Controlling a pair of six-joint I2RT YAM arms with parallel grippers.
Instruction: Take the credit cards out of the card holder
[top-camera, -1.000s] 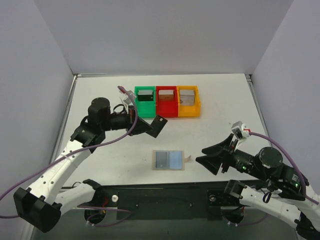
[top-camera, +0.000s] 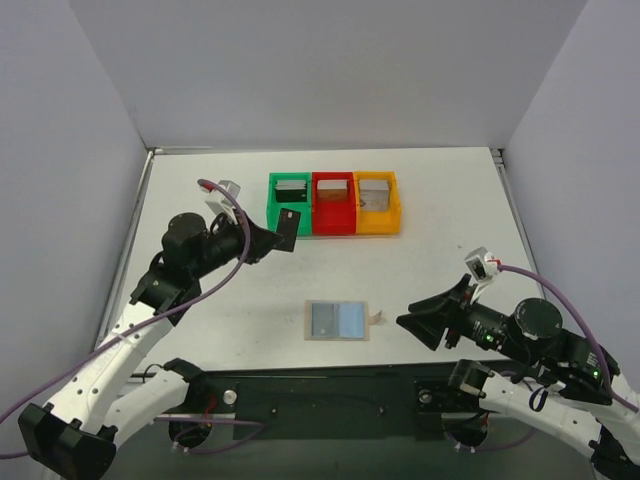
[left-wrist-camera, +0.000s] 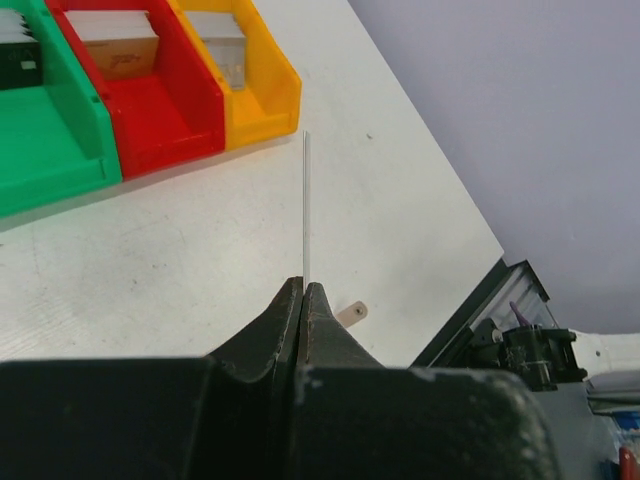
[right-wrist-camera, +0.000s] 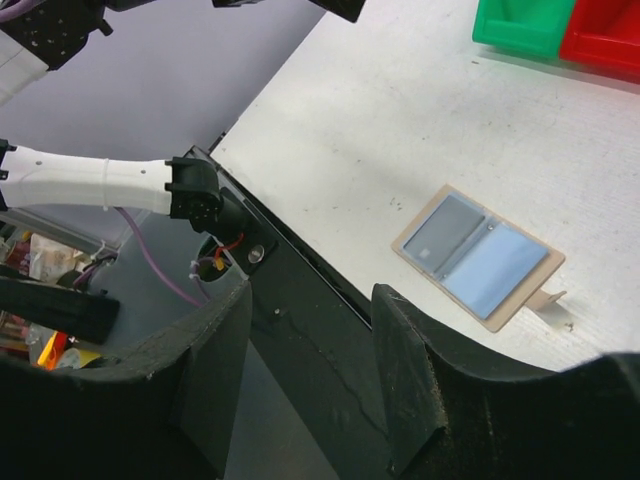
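Note:
A thin black card (top-camera: 287, 229) stands out from my left gripper (top-camera: 271, 243), which is shut on it. In the left wrist view the card (left-wrist-camera: 306, 205) shows edge-on, rising from the closed fingertips. The card holder (top-camera: 337, 320) lies flat near the table's front edge, tan-rimmed with a grey half and a light blue half. A small tab (right-wrist-camera: 541, 300) sticks out from its blue side. My right gripper is open to the right of the holder, above the front edge, with nothing between its fingers.
Green (top-camera: 273, 212), red (top-camera: 334, 220) and yellow (top-camera: 378, 222) bins stand side by side at the back, each with a stack of cards in its rear part. Bare white table (top-camera: 450, 215) lies to their right and in front of them.
My left gripper has moved left and slightly back with the black card, which has turned more upright in the top view and now sits before the green bin. The right gripper has shifted slightly right.

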